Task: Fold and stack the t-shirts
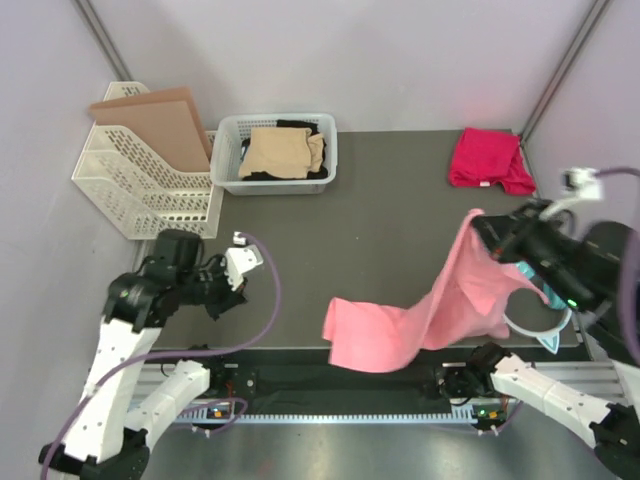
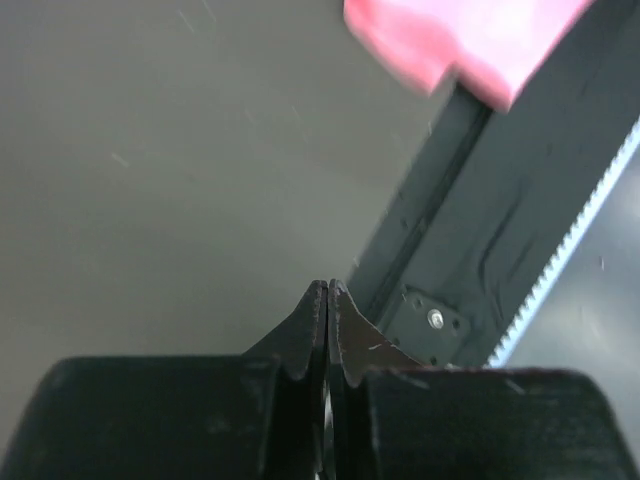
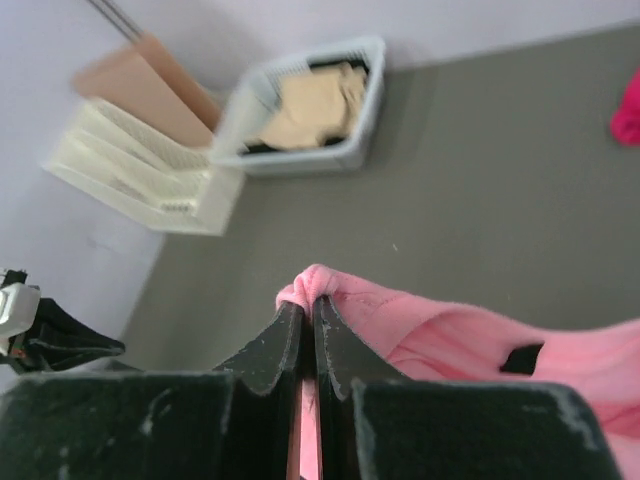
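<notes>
A pink T-shirt [image 1: 410,330] hangs from my right gripper [image 1: 482,222] at the right of the table, its lower part spread toward the front edge. In the right wrist view my right gripper is shut on the bunched pink fabric [image 3: 470,350]. My left gripper [image 1: 230,295] is over the left front of the table; in the left wrist view its fingers [image 2: 300,340] are shut with no cloth showing between them, and a corner of pink fabric [image 2: 460,30] lies at the top.
A basket [image 1: 227,160] of beige and black shirts stands at the back, beside white plastic racks [image 1: 180,215] with cardboard. A folded red shirt [image 1: 485,158] lies back right. A white ring with cat ears [image 1: 550,340] is partly covered at front right. The centre is clear.
</notes>
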